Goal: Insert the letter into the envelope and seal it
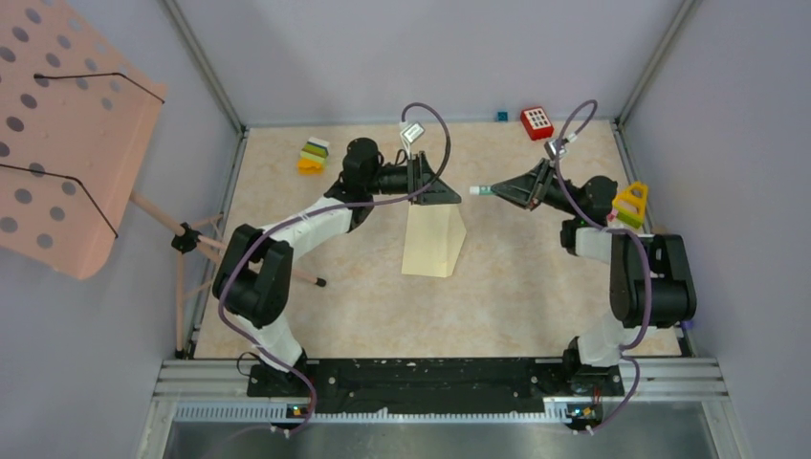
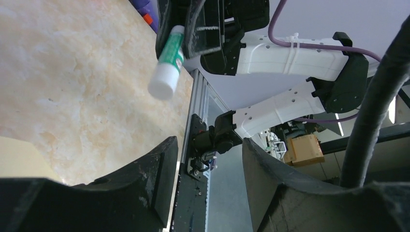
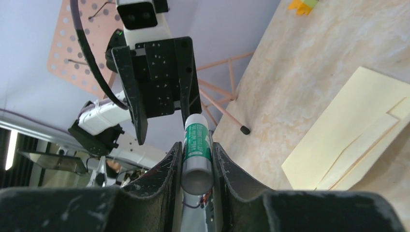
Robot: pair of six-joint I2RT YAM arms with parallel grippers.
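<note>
A green and white glue stick is pinched by one end in my right gripper, its white end pointing at my left gripper. In the left wrist view the stick hangs above the table, clear of my left fingers. Those fingers stand apart with nothing between them. Below my left gripper lies the cream envelope on the table, its flap folded out to the right. I cannot make out a separate letter.
Stacked coloured pieces sit at the back left. A red box and a small blue cube are at the back. Yellow pieces lie beyond the right arm. The front of the table is clear.
</note>
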